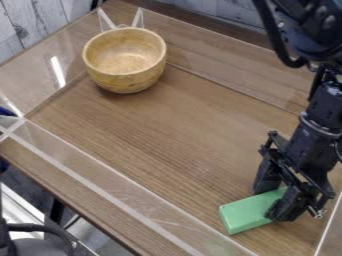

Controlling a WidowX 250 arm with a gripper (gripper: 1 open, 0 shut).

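Note:
My black gripper (283,192) reaches down from the right side of the camera view to the near right of the wooden table, its fingers shut on a green rectangular block (247,213). The block rests at or very near the tabletop, and its right end is partly hidden behind the fingers.
A yellowish bowl (123,62) stands at the back left, with a small white object behind it. The middle of the wooden table (160,150) is bare. Clear strips run along its left and near edges, and dark equipment shows at the lower left corner.

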